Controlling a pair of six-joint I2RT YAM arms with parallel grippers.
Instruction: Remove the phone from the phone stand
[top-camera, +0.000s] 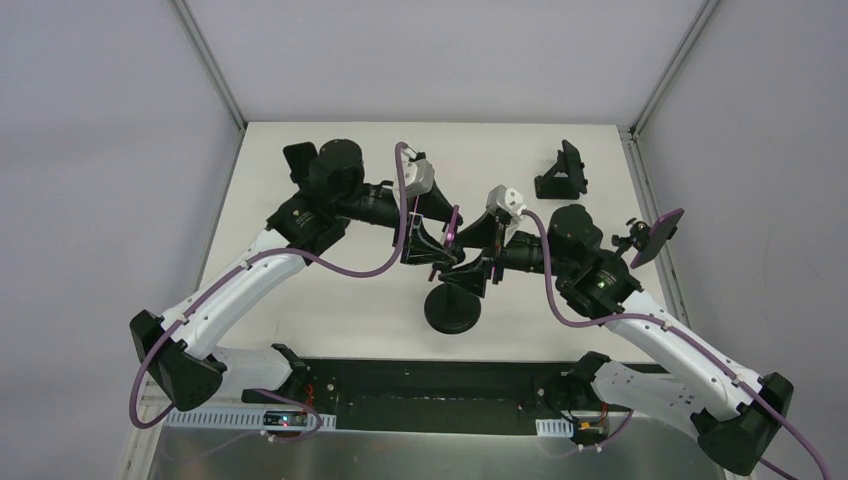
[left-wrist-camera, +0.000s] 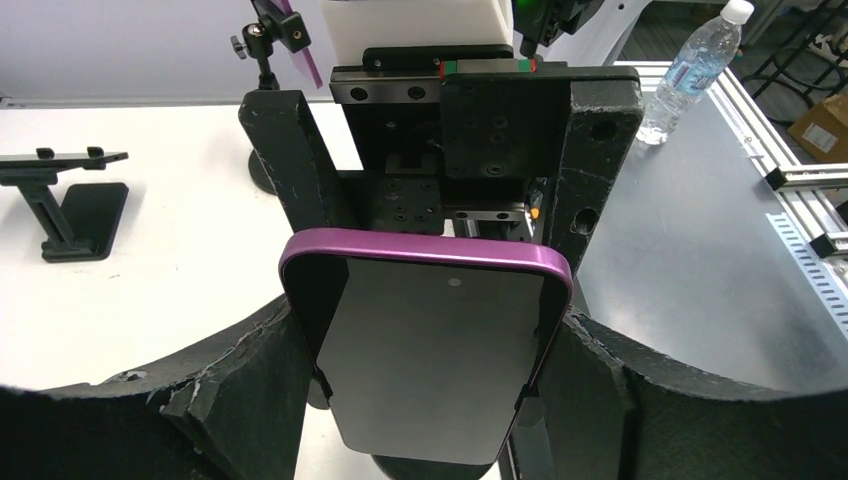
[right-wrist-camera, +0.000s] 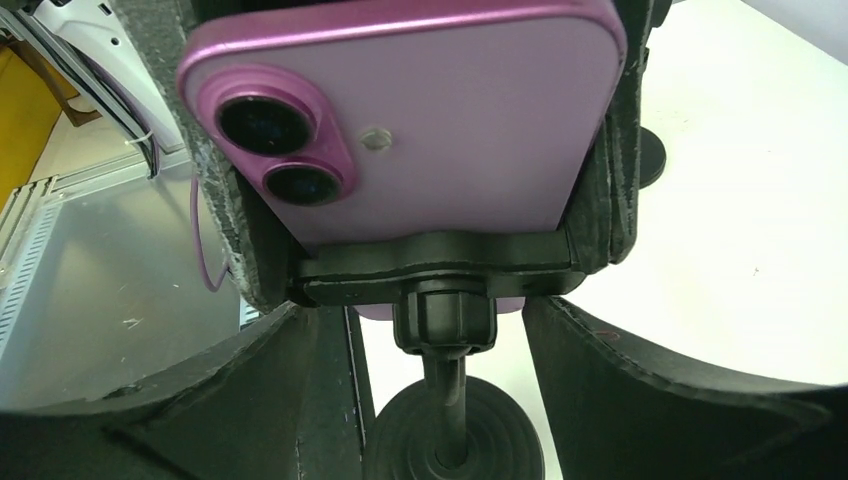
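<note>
The pink phone (top-camera: 450, 228) is upright at the table's centre above the black phone stand (top-camera: 452, 312), whose clamp (right-wrist-camera: 440, 262) crosses its back in the right wrist view. My left gripper (top-camera: 432, 240) surrounds the phone from the left, its fingers at both edges of the screen (left-wrist-camera: 425, 360); whether they grip cannot be told. My right gripper (top-camera: 470, 262) comes from the right, its fingers open on either side of the stand's neck (right-wrist-camera: 447, 400), below the phone's camera side.
A second black stand (top-camera: 560, 172) stands at the back right. A water bottle (left-wrist-camera: 690, 75) shows beyond the table in the left wrist view. The back and left of the table are mostly clear.
</note>
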